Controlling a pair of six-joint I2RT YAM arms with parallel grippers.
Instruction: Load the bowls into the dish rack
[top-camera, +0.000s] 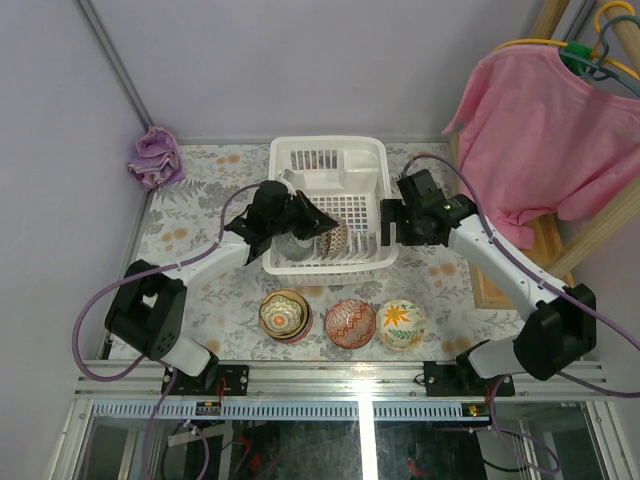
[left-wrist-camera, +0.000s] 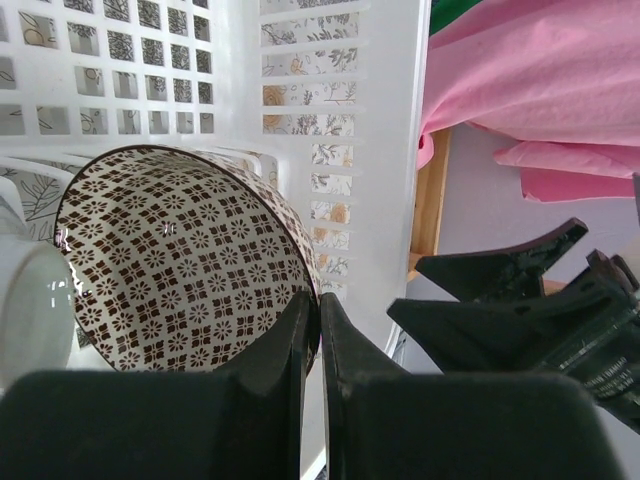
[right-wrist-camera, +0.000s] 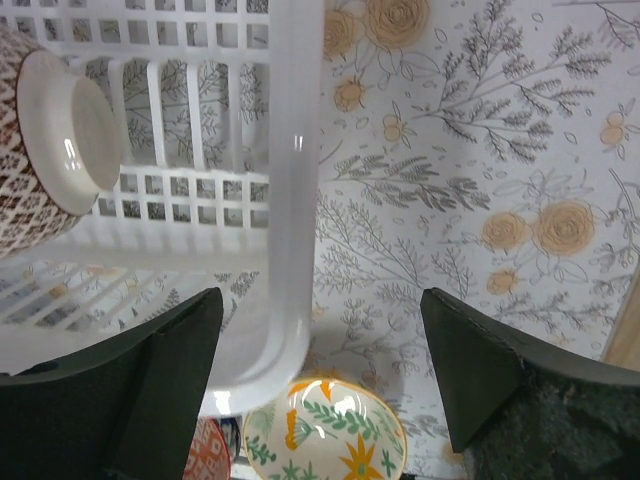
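The white dish rack (top-camera: 362, 260) holds a brown-patterned bowl (left-wrist-camera: 180, 260) and a pale bowl (left-wrist-camera: 30, 300) beside it. My left gripper is shut on the rim of the patterned bowl, inside the rack. My right gripper (top-camera: 392, 220) hangs over the rack's right edge, fingers apart and empty, with that bowl to its left in the right wrist view. In front of the rack stand a stack of bowls (top-camera: 282, 314), a red bowl (top-camera: 350, 322) and a flower bowl (top-camera: 400, 325).
A pink shirt (top-camera: 545, 120) hangs on a wooden stand at the right. A purple cloth (top-camera: 155, 160) lies at the back left. Patterned surface shows clear either side of the rack.
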